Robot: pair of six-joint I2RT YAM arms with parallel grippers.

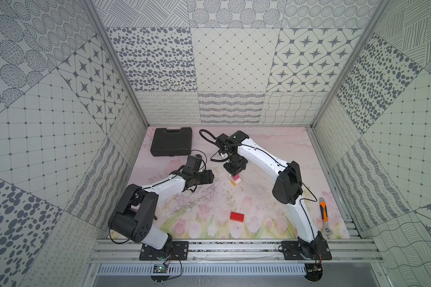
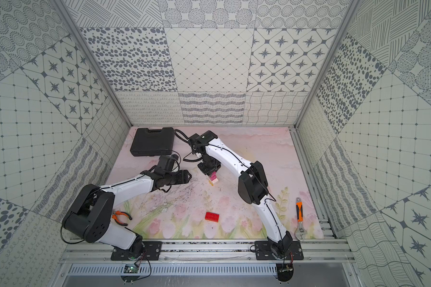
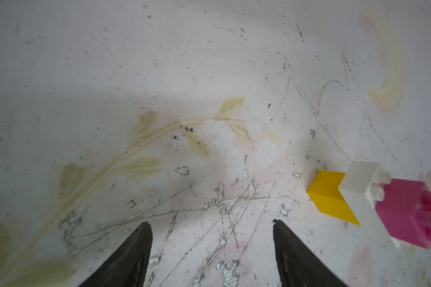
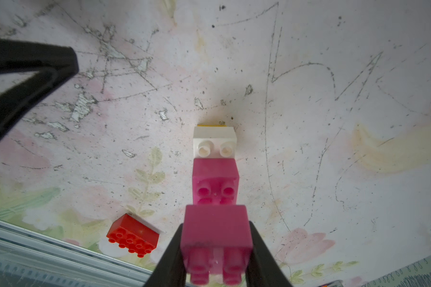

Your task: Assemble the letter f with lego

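A stack stands on the table with a yellow brick (image 3: pixel 330 196) at its base, a white brick (image 3: pixel 361 191) on that and a magenta brick (image 3: pixel 404 210) on top. Its upper studs show bare in the left wrist view. A second magenta brick (image 4: pixel 216 217) is between the fingers of my right gripper, shut on it. It hangs over the stack, apparently apart from it. My left gripper is open, with only table between its fingers, to the left of the stack. A red brick (image 1: pixel 237 216) lies alone near the front.
A black case (image 1: pixel 171 142) rests at the back left. An orange-handled wrench (image 1: pixel 324 214) lies at the right edge and orange-handled pliers (image 2: pixel 121 217) sit at the front left, beside the left arm. Open table surrounds the red brick.
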